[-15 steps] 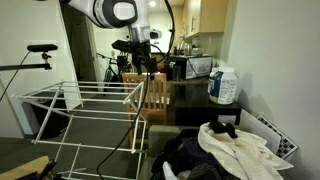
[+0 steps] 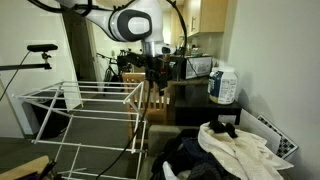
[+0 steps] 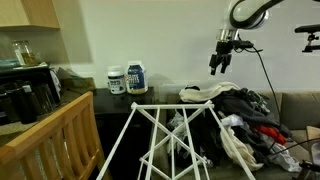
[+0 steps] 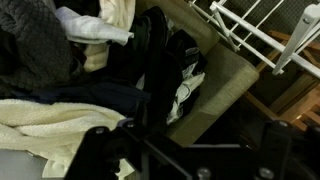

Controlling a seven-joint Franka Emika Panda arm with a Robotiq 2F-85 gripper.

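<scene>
My gripper [image 3: 218, 68] hangs open above the heap of clothes, with nothing between its fingers. Its dark fingers [image 4: 130, 137] show at the bottom of the wrist view, well clear of the fabric. Below lie dark garments [image 2: 190, 158] and a cream cloth [image 2: 240, 150]. The wrist view also shows a cream fleece [image 4: 50, 118], a dark knit [image 4: 40, 55] and a white piece [image 4: 90, 25]. Some red cloth [image 3: 268, 132] shows within the pile. A white drying rack [image 3: 180, 104] stands beside the heap; its visible bars are bare.
Tubs with white labels [image 2: 223, 85] stand on a dark counter behind the rack. A wooden chair [image 3: 58, 145] is close to the rack. The clothes lie on a grey-brown sofa [image 4: 215, 92]. A cable [image 2: 128, 148] hangs from the arm past the rack.
In exterior view 1, the arm has moved to the right and the gripper somewhat lower. The clothes and the rack look unchanged.
</scene>
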